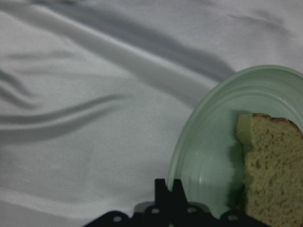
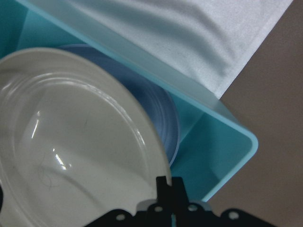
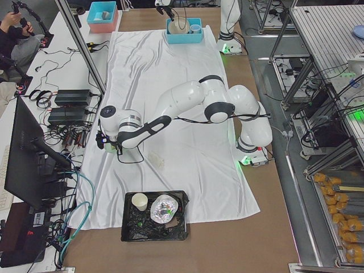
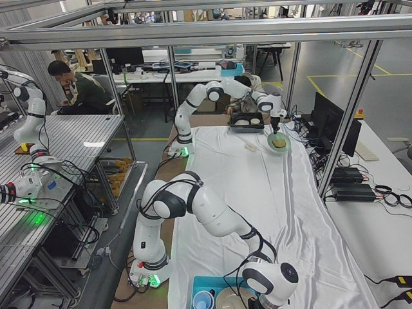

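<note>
A pale green plate [image 1: 203, 161] holding a slice of bread [image 1: 272, 170] is held up above the white cloth. My left gripper is at its rim, fingertips close together; they pinch the rim. In the right wrist view a cream plate [image 2: 71, 137] lies over a blue dish [image 2: 165, 127] inside a turquoise bin [image 2: 232, 146]. My right gripper is shut on the cream plate's rim.
A black tray [image 3: 142, 227] with a cup [image 3: 139, 201] and a foil dish [image 3: 164, 208] sits at the near end in the camera left view. The middle of the white cloth [image 3: 165, 68] is largely clear.
</note>
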